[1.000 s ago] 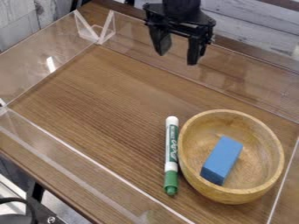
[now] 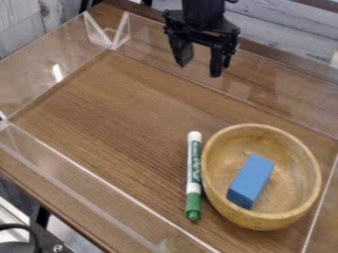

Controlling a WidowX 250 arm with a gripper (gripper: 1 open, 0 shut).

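Observation:
My black gripper (image 2: 200,51) hangs at the top centre of the camera view, above the back of the wooden table, open, with nothing seen between its fingers. Below and to the right of centre, a round light wooden bowl (image 2: 298,166) holds a blue block (image 2: 251,180) lying tilted inside it. A white and green marker (image 2: 195,175) lies lengthwise on the table just left of the bowl, its green end toward the front.
The wooden table (image 2: 99,124) is clear across its left and middle. A clear plastic piece (image 2: 113,30) stands at the back left. Transparent edging runs along the left side, and a dark cable lies at the front left corner.
The gripper has shifted slightly over the last second, staying at the back centre. The bowl, block and marker have not moved.

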